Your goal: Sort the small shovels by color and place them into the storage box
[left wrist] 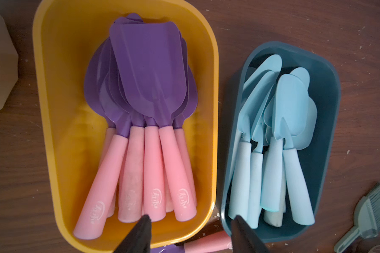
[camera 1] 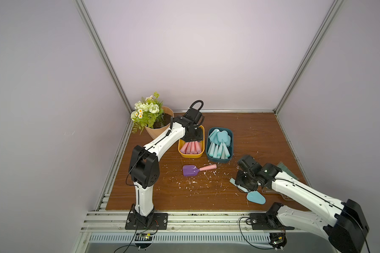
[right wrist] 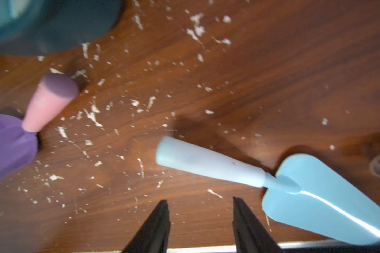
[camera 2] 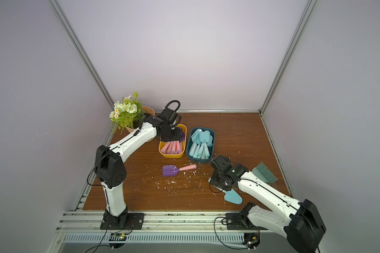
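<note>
The yellow box (left wrist: 46, 139) holds several purple shovels with pink handles, and my left gripper is over it, open and empty. Beside it the dark teal box (left wrist: 331, 97) holds several light blue shovels (left wrist: 291, 105). One more purple shovel (camera 1: 190, 170) with a pink handle lies on the table in front of the boxes. A light blue shovel (right wrist: 215, 164) lies near the front edge, its blade pointing right. My right gripper hovers above its handle, fingers apart with nothing between them.
A potted flower plant (camera 1: 147, 111) stands at the back left. On the right a green brush (camera 2: 263, 172) lies partly behind my right arm. White scraps are scattered across the front middle. The back right of the table (camera 1: 257, 135) is clear.
</note>
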